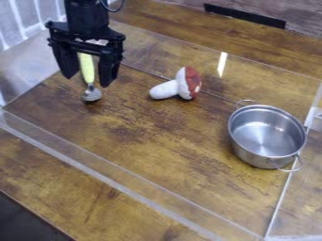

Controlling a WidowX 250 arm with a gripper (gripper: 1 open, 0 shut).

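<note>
My black gripper (85, 68) hangs open at the upper left, over a utensil (90, 94) with a pale yellow handle and a metal head that lies on the wooden table. The gripper partly hides the handle. A white toy mushroom (176, 85) with a red-brown cap lies on its side near the middle. A steel pot (265, 136) with wire handles stands at the right.
The wooden table (138, 169) is otherwise clear in the front and centre. Clear plastic panels border the area on the left, right and front.
</note>
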